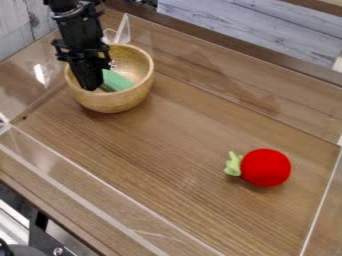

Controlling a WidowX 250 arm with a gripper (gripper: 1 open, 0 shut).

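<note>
My gripper (83,70) is black and reaches down from the top left into the left part of a light wooden bowl (131,96), its fingertips low inside. A pale green object (114,82) lies in the bowl just right of the fingers, partly hidden by them. I see nothing clearly held between the fingers; they look shut.
A red tomato-like object (267,167) with a green top lies at the lower right of the wooden table (160,180). The middle and upper right of the table are clear.
</note>
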